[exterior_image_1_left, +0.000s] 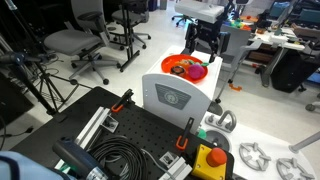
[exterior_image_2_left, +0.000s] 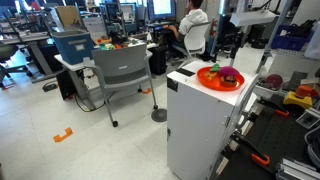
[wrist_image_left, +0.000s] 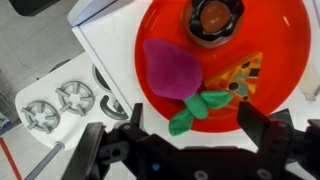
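Note:
A red plate (wrist_image_left: 225, 125) fills much of the wrist view. It carries a purple toy vegetable (wrist_image_left: 172, 68) with green leaves (wrist_image_left: 203, 101), a chocolate-topped donut (wrist_image_left: 212, 18) and a toy pizza slice (wrist_image_left: 238, 77). My gripper stands open above the plate, its fingers apart on either side of the leaves, with nothing held. In exterior view 1 the gripper (exterior_image_1_left: 208, 57) hangs over the purple vegetable (exterior_image_1_left: 197, 73). How much height separates them is hard to tell.
The plate rests on top of a white cabinet (exterior_image_2_left: 205, 125). A white stove set with burners (exterior_image_1_left: 250, 155) and a sink faucet (exterior_image_1_left: 225, 120) lies to the right in exterior view 1. Nearer the camera are a black bench with coiled cable (exterior_image_1_left: 120, 157) and a yellow box with a red knob (exterior_image_1_left: 211, 163).

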